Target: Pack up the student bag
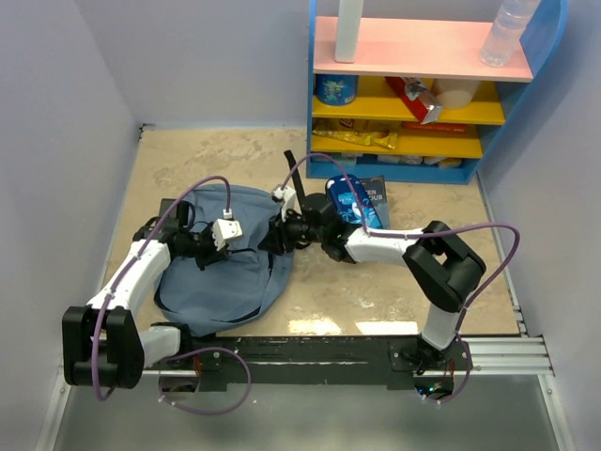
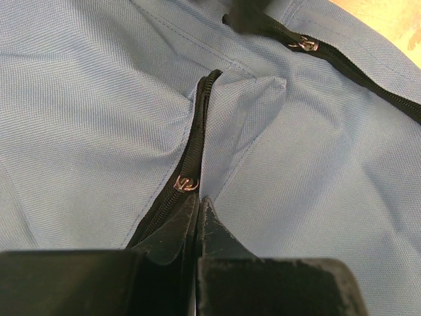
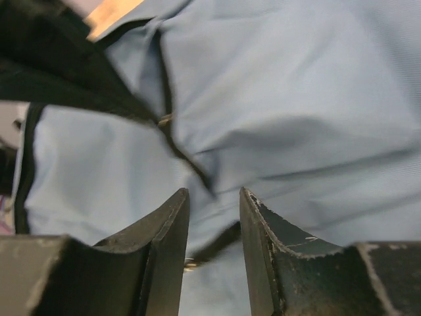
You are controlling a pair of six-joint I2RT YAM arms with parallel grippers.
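The blue-grey bag (image 1: 216,291) lies spread on the left half of the table. My left gripper is shut at a black zipper (image 2: 158,207), just below its metal pull (image 2: 185,184); whether it pinches fabric I cannot tell. A second zipper (image 2: 348,69) runs at the upper right of the left wrist view. My right gripper is open above the bag's right side, a little right of the left one in the top view; its view is partly blurred.
A blue pencil case (image 1: 349,197) and a book (image 1: 376,193) lie right of the bag. A blue shelf unit (image 1: 404,171) with items stands at the back right. The front right of the table is clear.
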